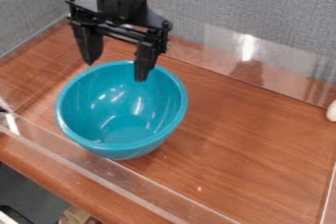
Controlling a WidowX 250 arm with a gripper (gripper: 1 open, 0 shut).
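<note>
My black gripper [118, 49] hangs in the upper middle, over the back rim of a cyan plastic bowl [122, 128], with its two fingers spread wide apart and nothing visible between them. The bowl stands upright on the wooden surface, left of centre, and looks empty. The right finger reaches down near the back of the bowl's rim; whether it touches cannot be told.
The wooden surface [250, 159] is clear to the right of the bowl. Grey walls stand behind. A small white object [331, 110] shows at the right edge, partly out of view. A dark gap lies at the lower left.
</note>
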